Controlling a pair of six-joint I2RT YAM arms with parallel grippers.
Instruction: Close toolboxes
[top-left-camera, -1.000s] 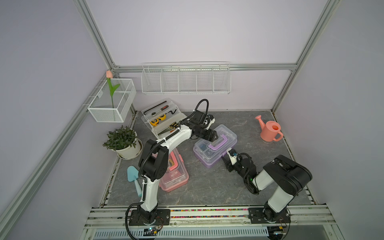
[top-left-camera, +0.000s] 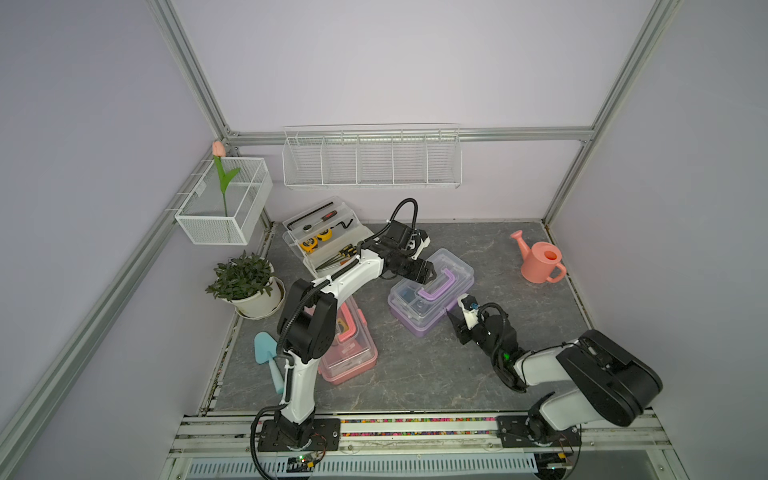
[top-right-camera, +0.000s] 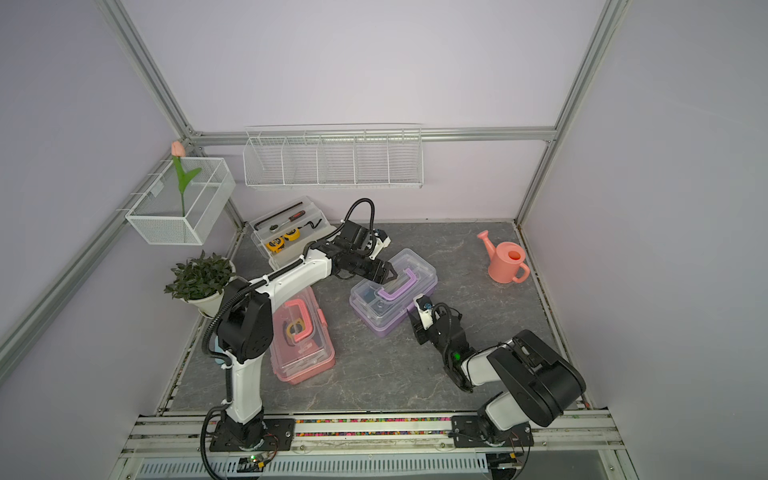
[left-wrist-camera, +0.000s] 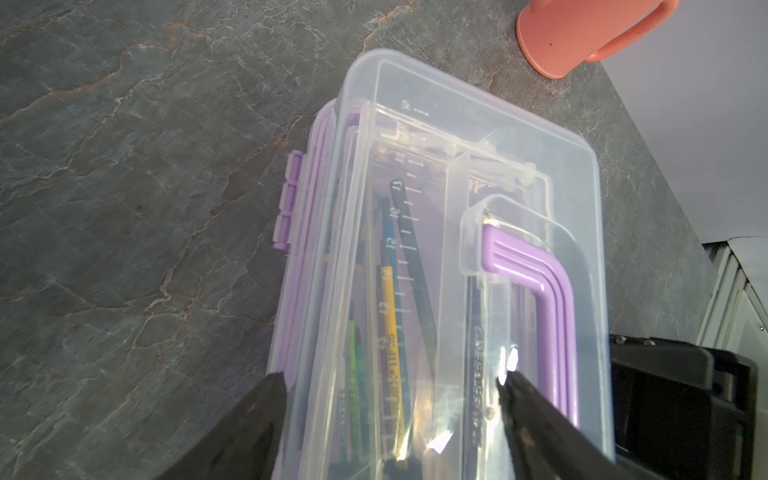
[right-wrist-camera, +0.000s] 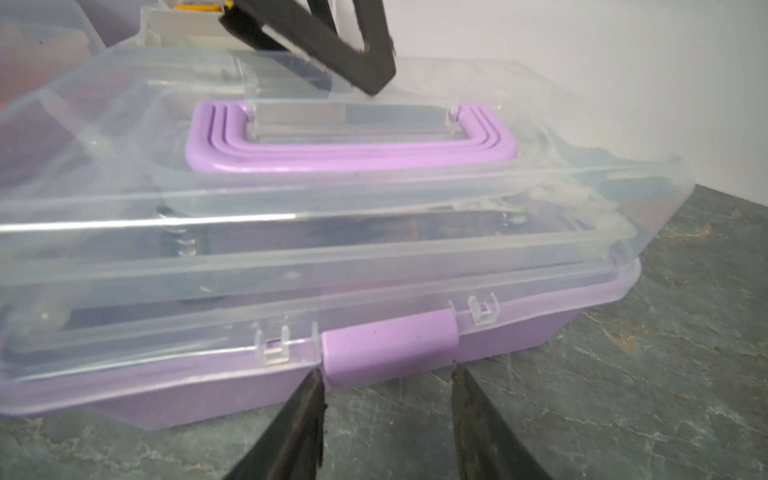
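The purple toolbox (top-left-camera: 409, 320) has its clear lid lying down over its base. In the right wrist view its purple latch (right-wrist-camera: 390, 346) hangs at the lid's front edge, just beyond my right gripper, whose fingers stand apart with nothing between them. My left gripper is open over the lid, with the purple handle (left-wrist-camera: 552, 336) to its right in the left wrist view. At the left lies the pink toolbox (top-right-camera: 308, 352), lid down, partly behind my left arm. A white toolbox (top-left-camera: 328, 240) stands open at the back left, tools inside.
A pink watering can (top-left-camera: 544, 262) stands at the right. On the left are a potted plant (top-left-camera: 254, 292) and a blue trowel (top-left-camera: 266, 349). Bare table lies between the pink toolbox and my right gripper.
My right arm's elbow has swung outward and lower to the right, while its gripper stays near the latch with only a slight shift. The left arm keeps its place. The purple toolbox has shifted very slightly right.
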